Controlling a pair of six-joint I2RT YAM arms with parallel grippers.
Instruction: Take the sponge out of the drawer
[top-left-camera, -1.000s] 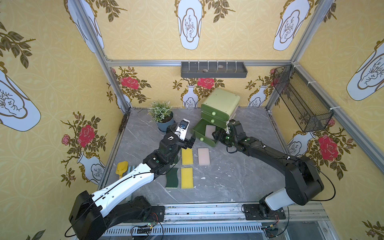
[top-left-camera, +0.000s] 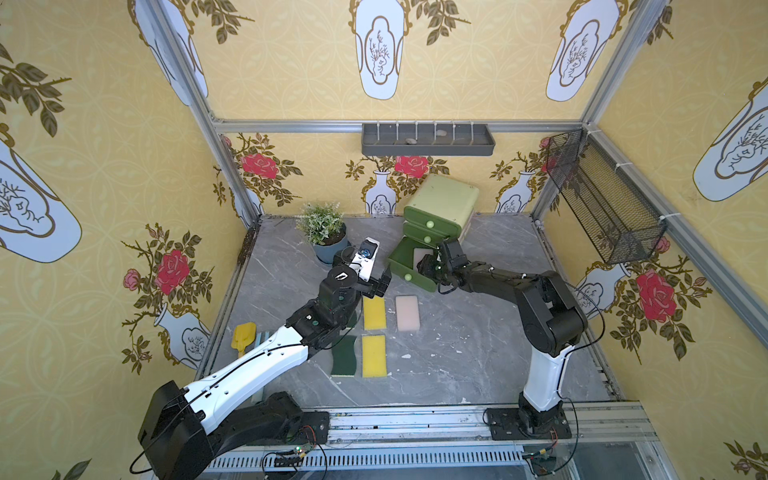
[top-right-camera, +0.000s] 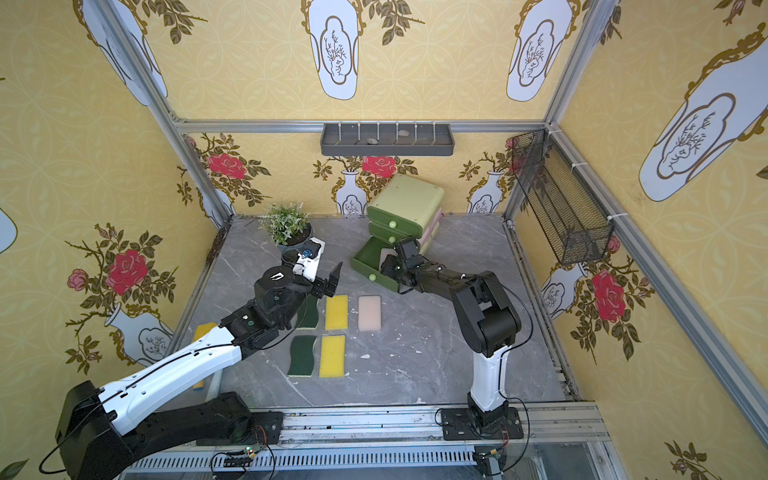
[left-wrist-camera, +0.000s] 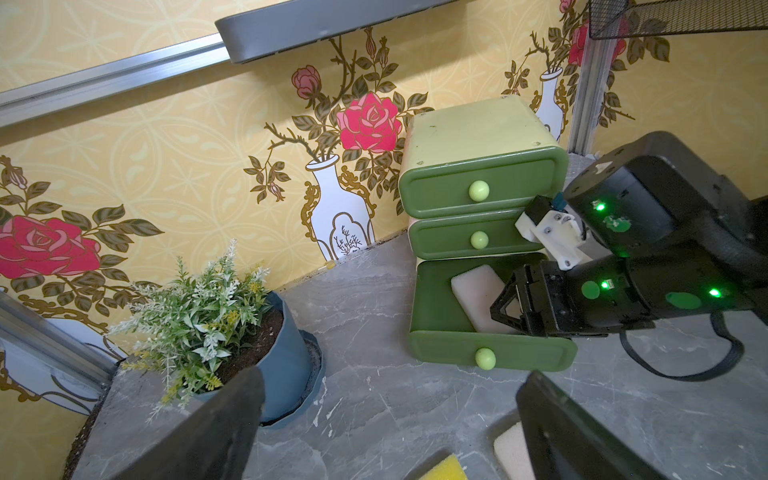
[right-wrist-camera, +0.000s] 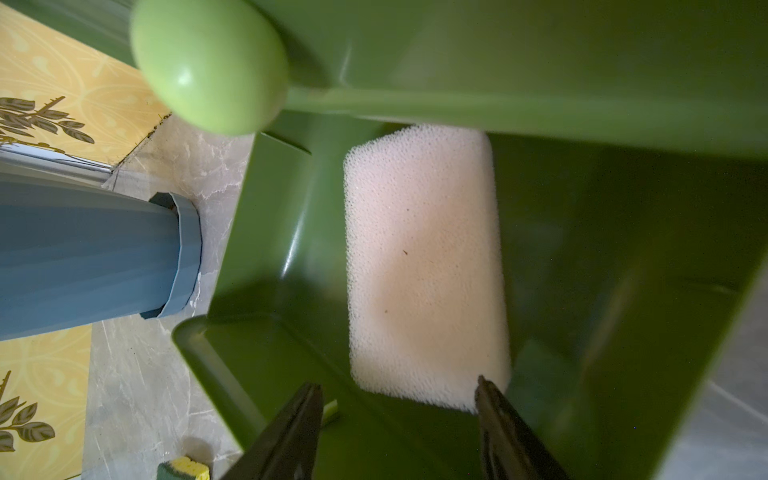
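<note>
A pale pink sponge (right-wrist-camera: 424, 256) lies inside the open bottom drawer (left-wrist-camera: 448, 346) of the green cabinet (left-wrist-camera: 480, 136). My right gripper is over that drawer, its fingers open to either side at the sponge's near end, nothing visibly held; in the left wrist view it reaches in from the right, partly covering the sponge. My left gripper hangs open above the table, left of the drawer, with nothing between its fingers.
A potted plant (left-wrist-camera: 280, 376) stands left of the cabinet. Yellow sponges (top-left-camera: 373, 356), dark green ones (top-left-camera: 344, 356) and another pink sponge (top-left-camera: 407, 313) lie on the table in front. A mesh basket (top-left-camera: 600, 200) hangs on the right wall.
My right arm has swung inward and its gripper has moved left, further over the drawer. The left arm has not moved.
</note>
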